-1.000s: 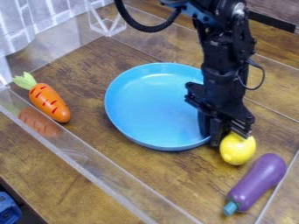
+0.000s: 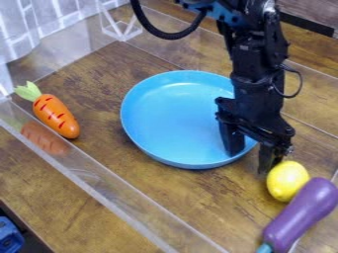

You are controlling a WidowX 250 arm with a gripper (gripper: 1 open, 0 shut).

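My black gripper [image 2: 254,148] hangs over the right rim of a blue plate [image 2: 172,119], its fingers apart and pointing down. A yellow lemon-like object [image 2: 288,182] lies just below and right of the fingertips, with nothing seen held. A purple eggplant [image 2: 299,215] lies below the yellow object at the lower right edge. An orange carrot [image 2: 54,114] with a green top lies at the far left.
The wooden table [image 2: 158,219] is bare at the bottom middle and upper left. A clear plastic edge crosses the lower left, and a wall stands along the top left.
My gripper has risen slightly off the yellow object, which now shows more fully. The eggplant appears shifted slightly right and down.
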